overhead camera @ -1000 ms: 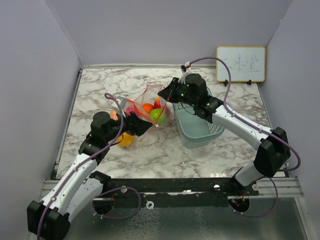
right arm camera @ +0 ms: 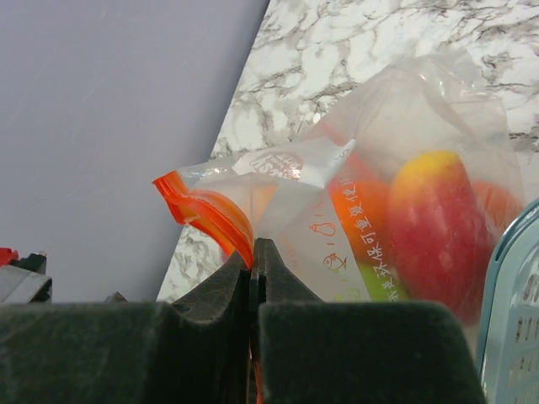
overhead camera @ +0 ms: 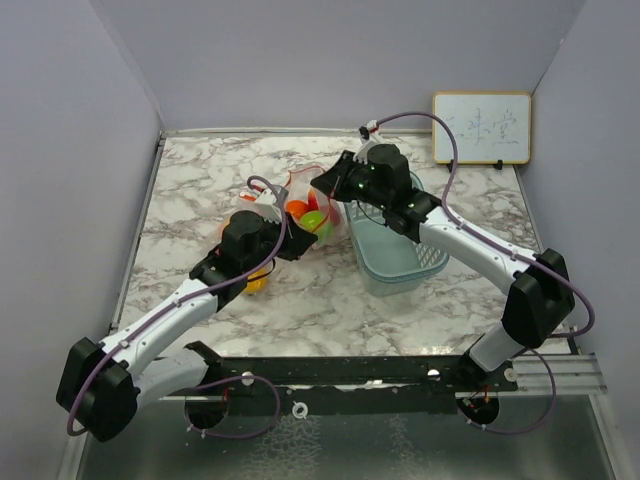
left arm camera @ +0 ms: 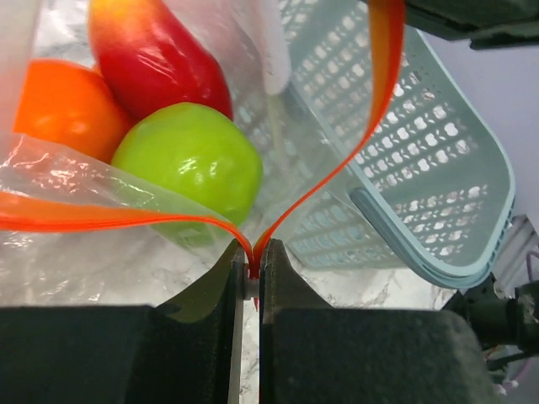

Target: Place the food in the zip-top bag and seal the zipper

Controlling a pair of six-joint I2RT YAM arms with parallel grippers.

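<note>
The clear zip top bag (overhead camera: 335,225) holds a green fruit (left arm camera: 198,164), a red fruit (left arm camera: 160,50) and an orange one (left arm camera: 72,109). Its orange zipper strip (left arm camera: 109,217) spreads into a V in the left wrist view, and both sides meet between the fingertips of my left gripper, shut on them. At the far right of the mouth, my right gripper is shut on the orange strip (right arm camera: 215,215), with film folded over beyond. In the top view, the left gripper (overhead camera: 308,241) partly hides the bag mouth.
A pale blue-green basket (overhead camera: 395,250) stands close against the bag's right side. Yellow-orange fruit (overhead camera: 257,282) shows beneath the left arm. A whiteboard (overhead camera: 482,125) is at the back right. Marble tabletop (overhead camera: 310,320) is clear at the front.
My left gripper has moved rightward and a little down to the near corner of the bag mouth, and closed on the strip there. The right arm has shifted only slightly.
</note>
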